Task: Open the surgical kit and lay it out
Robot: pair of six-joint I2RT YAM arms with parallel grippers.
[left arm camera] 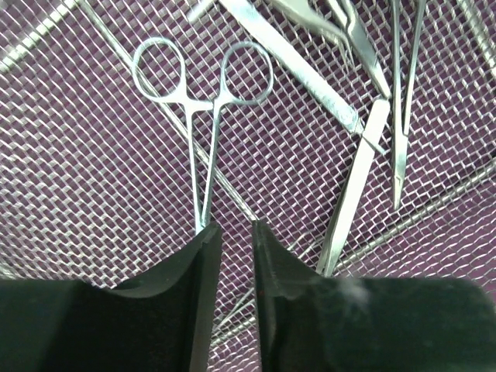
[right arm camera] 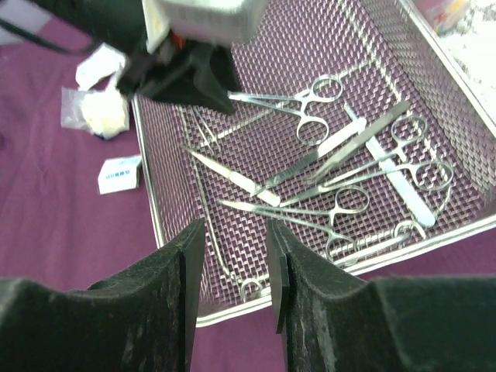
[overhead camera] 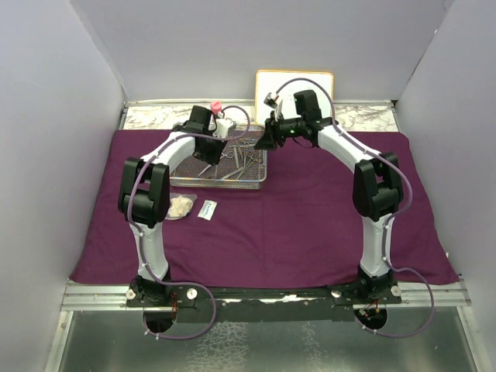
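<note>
A wire mesh tray [overhead camera: 252,184] holding several steel instruments sits at the back of the purple cloth. In the left wrist view, ringed forceps [left arm camera: 246,99], tweezers [left arm camera: 353,186] and a long handle [left arm camera: 287,54] lie on the mesh. My left gripper hangs over the tray, part open, its tips near the forceps' lower end, nothing clearly between them. My right gripper is above the tray's right side, fingers apart and empty, with instruments below it.
A packet [overhead camera: 207,210] and a bag of gauze [overhead camera: 180,205] lie in front of the tray. A whiteboard [overhead camera: 283,81] stands behind. The cloth's front and right are clear.
</note>
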